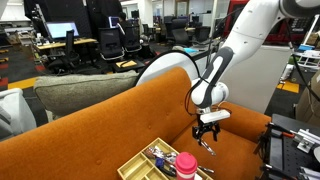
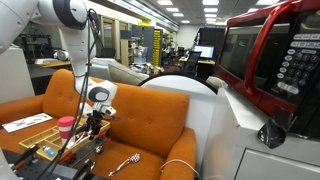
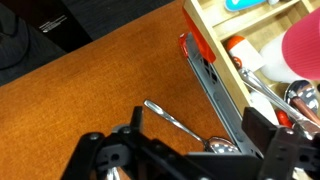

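Observation:
My gripper is open above the brown couch seat, nothing between its fingers. Beneath the gap, toward the right finger, lies a metal spoon (image 3: 178,122), its bowl partly at the lower edge of the gap. Beside it, a long grey utensil with a red end (image 3: 199,58) runs along the tray's edge. In exterior view 1 the gripper (image 1: 207,130) hangs just over a silvery utensil (image 1: 205,146) on the seat. The gripper (image 2: 93,130) is small and dark in exterior view 2.
A wooden tray (image 1: 130,168) holds several utensils, and a pink-red cup (image 1: 186,161) stands at its right end. A patterned utensil (image 2: 124,161) lies apart on the seat in exterior view 2. The couch backrest (image 1: 100,120) rises behind; the seat with utensils lying on it extends around the gripper.

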